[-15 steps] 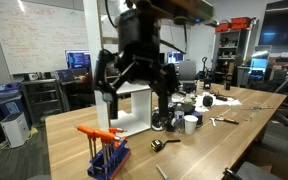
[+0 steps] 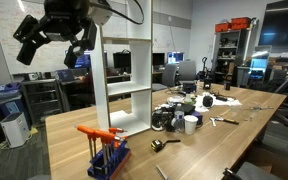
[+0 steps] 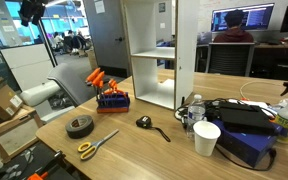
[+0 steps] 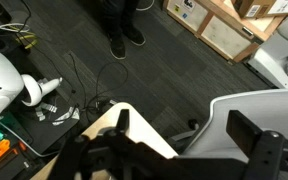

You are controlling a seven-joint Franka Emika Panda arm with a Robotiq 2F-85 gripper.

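High at the upper left of exterior view 1, my gripper (image 2: 50,56) hangs in the air, well above the table. Its fingers stand wide apart with nothing between them. In the wrist view the two dark fingers (image 4: 121,122) flank an empty gap, with grey carpet and a pale table corner (image 4: 132,118) below. Orange-handled tools (image 3: 96,76) stand in a blue rack (image 3: 113,101) on the wooden table. Black tape (image 3: 79,126), scissors (image 3: 97,146) and a small black-and-yellow item (image 3: 145,121) lie near it. A white cup (image 3: 206,137) stands to the right.
A white shelf unit (image 3: 156,90) rises from the table behind the rack. Bottles (image 3: 196,113) and a black case (image 3: 234,116) crowd the right side. Bare wood (image 3: 144,155) lies open at the front. A grey chair (image 4: 239,112) is beside the table.
My arm has drawn up and to the left in exterior view 1, away from in front of the shelf, appearing smaller. The table items have not moved.
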